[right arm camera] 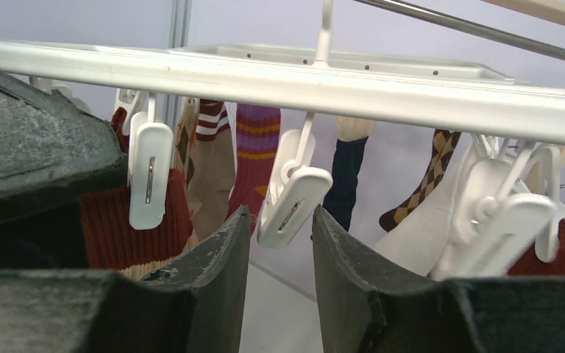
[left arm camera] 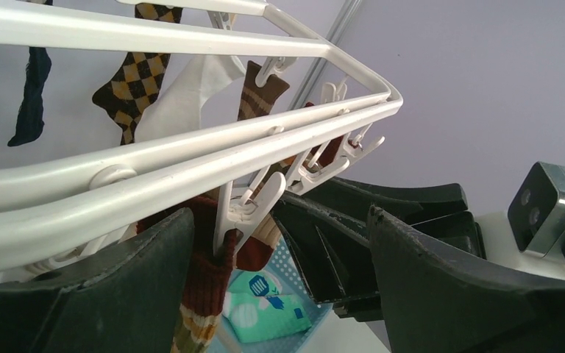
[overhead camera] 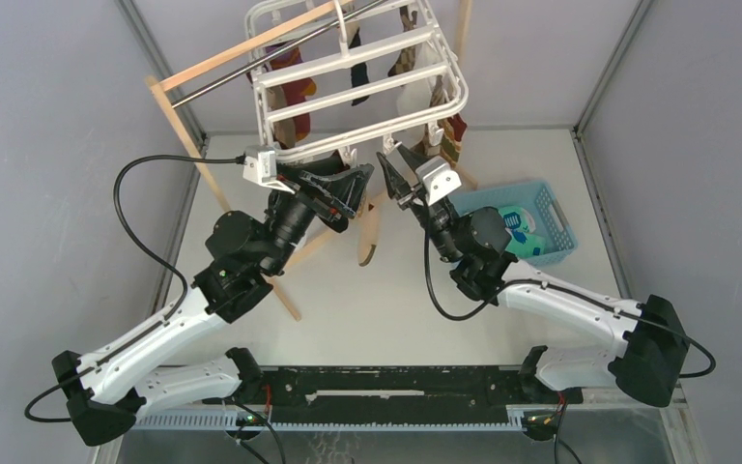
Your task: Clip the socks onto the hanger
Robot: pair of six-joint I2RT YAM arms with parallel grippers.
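The white clip hanger [overhead camera: 357, 126] hangs with socks clipped along it, among them a maroon striped sock [left arm camera: 213, 279] and a dark sock [right arm camera: 344, 176]. My left gripper [overhead camera: 343, 184] is open at the front edge, its fingers either side of the maroon sock below a clip in the left wrist view; whether it touches the sock is unclear. My right gripper [overhead camera: 391, 155] is part open at the front rail, its two fingertips [right arm camera: 239, 228] either side of the bottom of an empty-looking white clip [right arm camera: 290, 206].
A blue basket [overhead camera: 551, 222] with mint socks stands at the right on the white floor board [overhead camera: 415, 309]. Wooden rack bars [overhead camera: 184, 126] frame the hanger. The front of the board is clear.
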